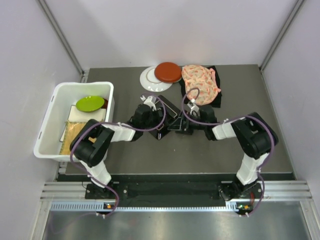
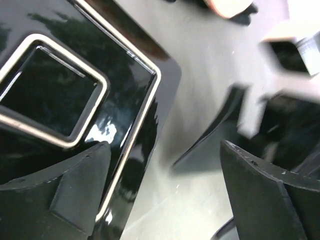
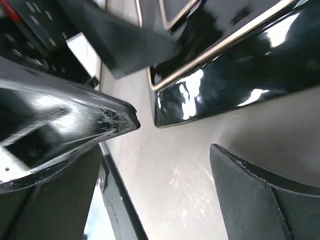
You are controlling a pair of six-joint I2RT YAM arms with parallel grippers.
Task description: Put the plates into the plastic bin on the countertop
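Note:
A black square plate with gold trim (image 1: 164,131) lies at the middle of the counter; the left wrist view shows its glossy top (image 2: 45,155), the right one the plate's edge. My left gripper (image 1: 159,115) is open over it. My right gripper (image 1: 182,122) is open beside its corner, bare counter between its fingers in the right wrist view (image 3: 155,192). The white plastic bin (image 1: 45,140) at the left holds a green plate (image 1: 90,103) and flat items.
White plates (image 1: 148,85) and a red plate (image 1: 168,70) lie at the back, beside a pink cloth (image 1: 199,80) on a black piece. The front and far right of the counter are clear.

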